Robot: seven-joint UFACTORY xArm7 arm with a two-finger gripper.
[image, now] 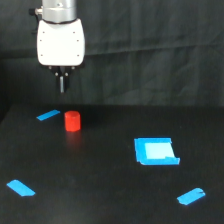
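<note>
A small red cylinder (pixel 72 121) stands upright on the dark table, left of the middle. Above it and slightly to its left hangs my gripper (pixel 62 88), pointing down from the white arm (pixel 61 44). Clear space separates the fingertips from the cylinder's top. The fingers are thin and light grey against the dark backdrop, and they stand close together. No object shows at their tips. To the right, a white square (pixel 158 151) framed by blue tape (pixel 153 141) lies on the table.
Blue tape strips lie at the back left (pixel 48 115), front left (pixel 20 188) and front right (pixel 191 196). Between the cylinder and the white square the table (pixel 105 150) is bare. A dark curtain (pixel 150 50) hangs behind.
</note>
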